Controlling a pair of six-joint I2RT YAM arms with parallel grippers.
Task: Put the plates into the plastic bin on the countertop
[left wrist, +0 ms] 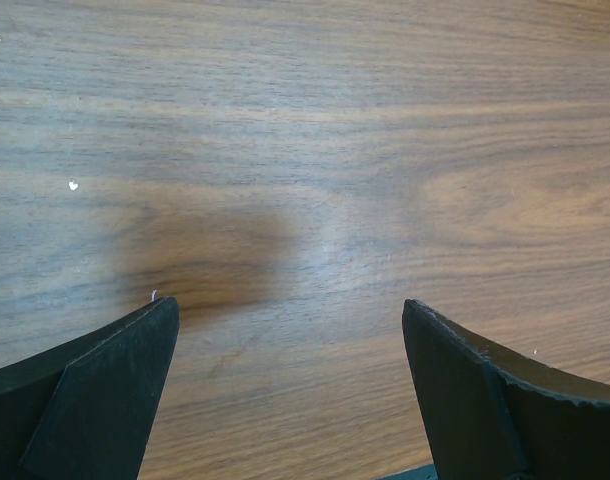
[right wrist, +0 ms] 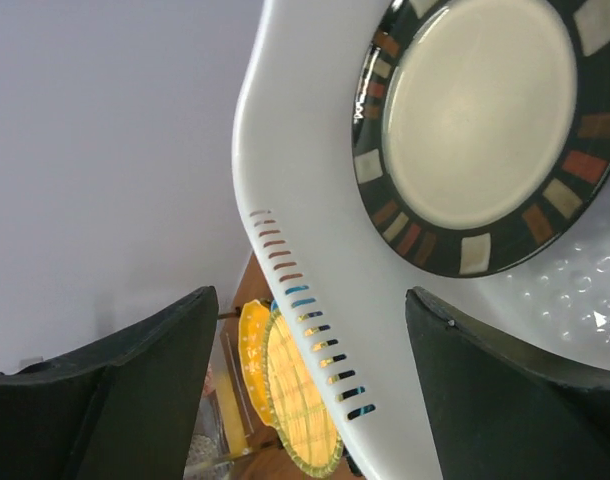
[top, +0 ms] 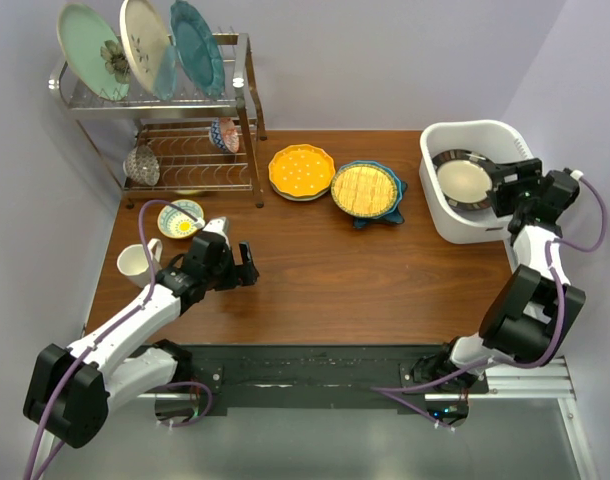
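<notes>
A dark-rimmed plate with a cream centre [top: 461,180] [right wrist: 483,110] lies inside the white plastic bin [top: 448,223] [right wrist: 305,250] at the back right. My right gripper [top: 500,182] is open at the bin's right side, above the plate, holding nothing. My left gripper [top: 243,262] stands open over bare counter on the left. An orange plate [top: 301,170] and a yellow plate [top: 364,188] on a teal piece lie at the back middle. Large plates stand on the rack's top shelf, among them a teal one [top: 199,48].
The metal rack [top: 253,160] stands at the back left, with smaller dishes below. A small patterned dish [top: 179,222] and a white mug [top: 133,262] sit left of my left arm. The front middle of the countertop [top: 355,285] is clear.
</notes>
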